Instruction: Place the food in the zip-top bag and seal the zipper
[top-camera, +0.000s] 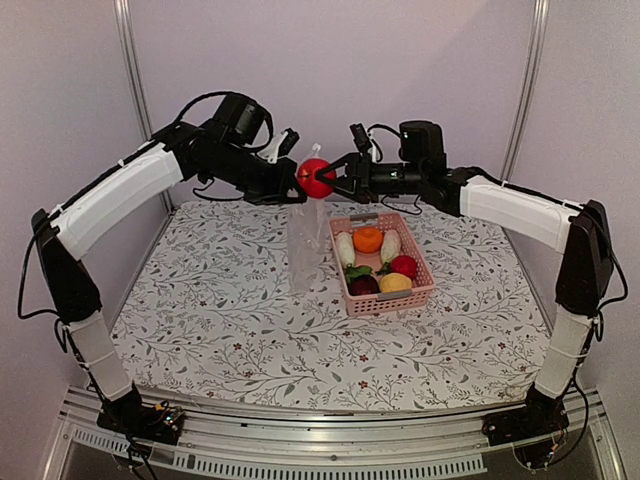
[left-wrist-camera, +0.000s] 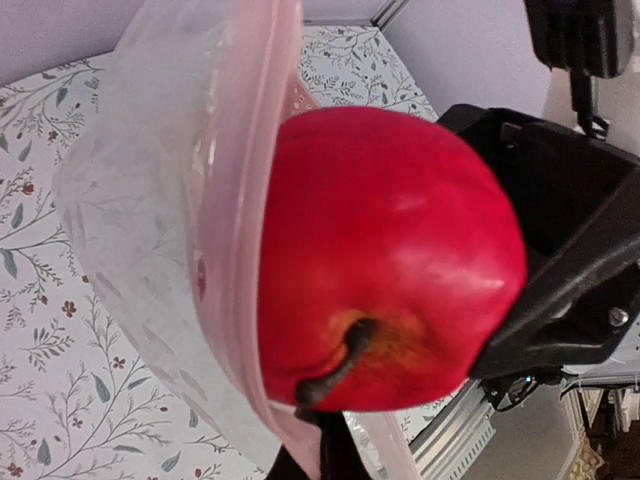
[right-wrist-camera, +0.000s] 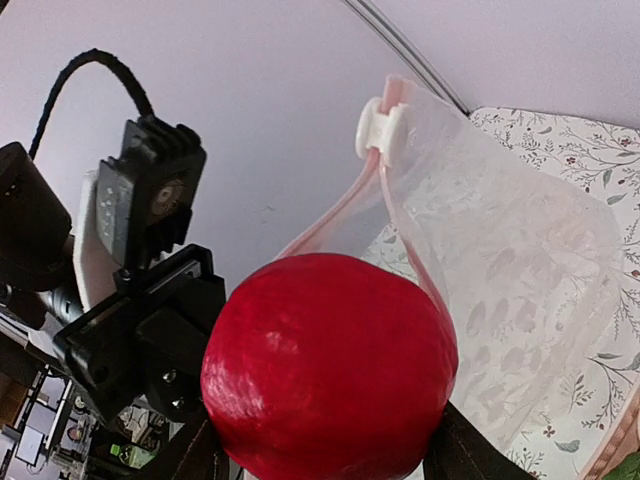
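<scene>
A clear zip top bag (top-camera: 303, 248) with a pink rim hangs above the table, its edge pinched by my left gripper (top-camera: 301, 187), which is shut. My right gripper (top-camera: 334, 177) is shut on a red apple (top-camera: 313, 178) at the bag's mouth. In the left wrist view the pink rim overlaps one side of the apple (left-wrist-camera: 400, 240), stem towards the camera, and the fingertips (left-wrist-camera: 335, 450) meet the rim below it. A white slider (right-wrist-camera: 381, 130) sits at the far end of the rim in the right wrist view, where the apple mostly covers the right fingers.
The pink basket (top-camera: 425, 284) stands right of the bag, holding an orange item (top-camera: 367, 239), two pale vegetables, a smaller red item (top-camera: 404, 266), a dark one and a yellow one. The left and front of the patterned table are clear.
</scene>
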